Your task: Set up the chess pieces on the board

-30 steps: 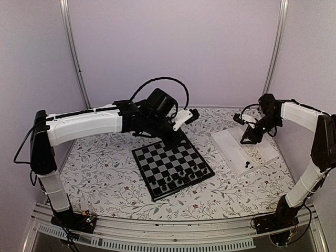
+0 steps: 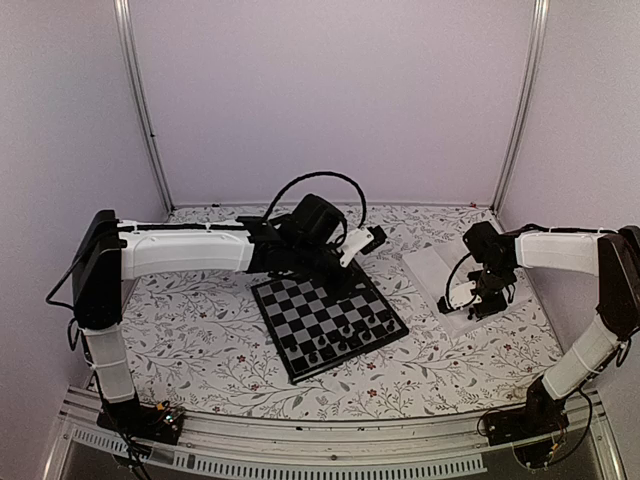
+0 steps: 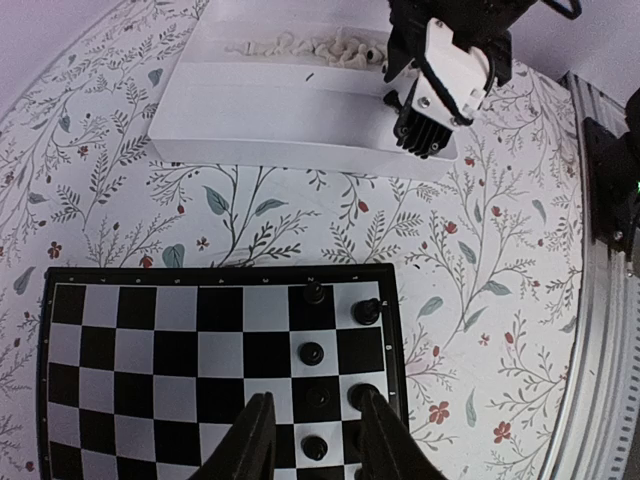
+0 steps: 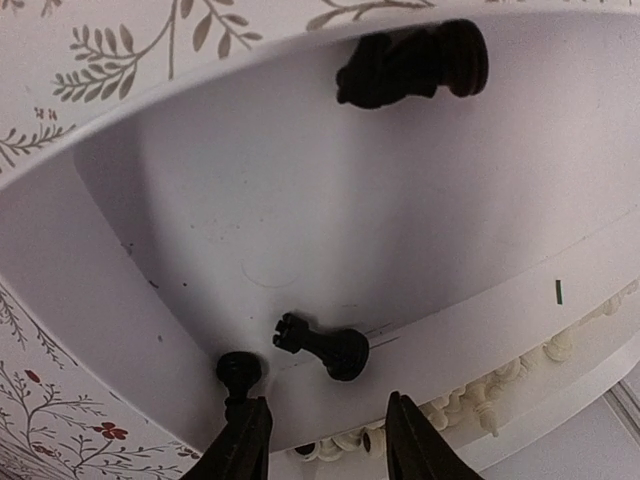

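Observation:
The chessboard (image 2: 300, 310) has several dark pieces (image 3: 312, 353) along its side nearest the front. My left gripper hangs over the board, fingers apart, nothing seen between them. My right gripper is down over the white tray (image 2: 430, 270), fingers apart. Below it in the right wrist view lie a black rook (image 4: 335, 350), a black piece (image 4: 240, 370) beside the left finger and a black knight (image 4: 410, 65) at the far wall. White pieces (image 3: 320, 45) lie in another compartment of the tray.
The flowered tabletop (image 2: 200, 330) is clear left of the board and in front of it. Side walls and a back wall enclose the table.
My right gripper has come down and toward the near side of the tray.

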